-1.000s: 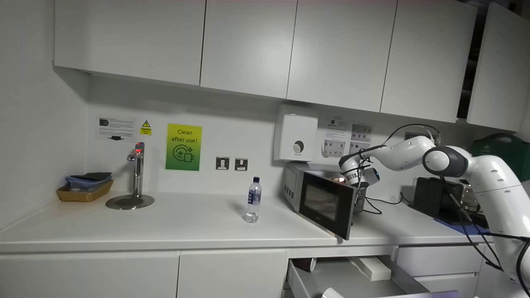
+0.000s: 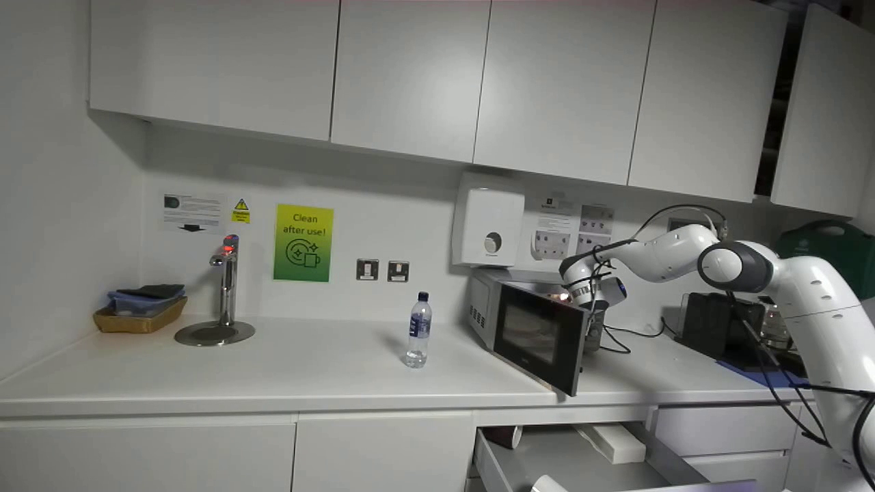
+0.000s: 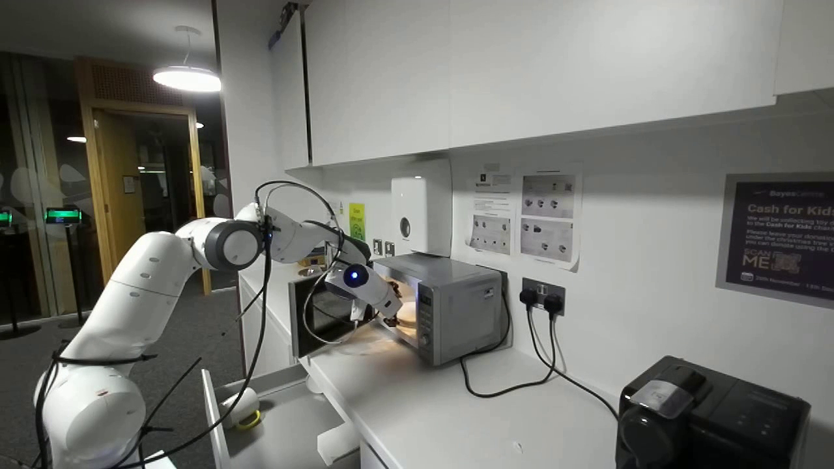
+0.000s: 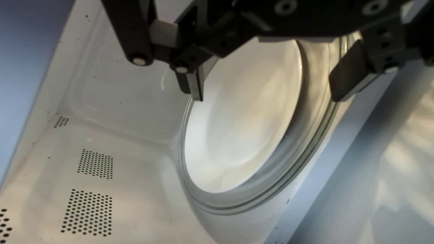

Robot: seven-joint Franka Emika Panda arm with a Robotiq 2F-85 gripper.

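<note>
My gripper is at the mouth of the microwave (image 3: 461,309), its two fingers spread wide apart. In the wrist view a white plate (image 4: 240,134) lies on the glass turntable (image 4: 260,191) inside, seen beyond and between the fingers. Nothing is held; whether a finger touches the plate I cannot tell. The microwave door (image 2: 537,335) stands open, and from exterior view 1 it hides the gripper's tips. A warm light glows inside the microwave.
Below the counter an open drawer (image 2: 558,471) holds mugs and a white box (image 2: 616,444). A water bottle (image 2: 418,331) stands left of the microwave. Power cables (image 3: 508,396) trail on the counter beside it, near a black coffee machine (image 3: 711,414). The counter's left stretch is largely clear.
</note>
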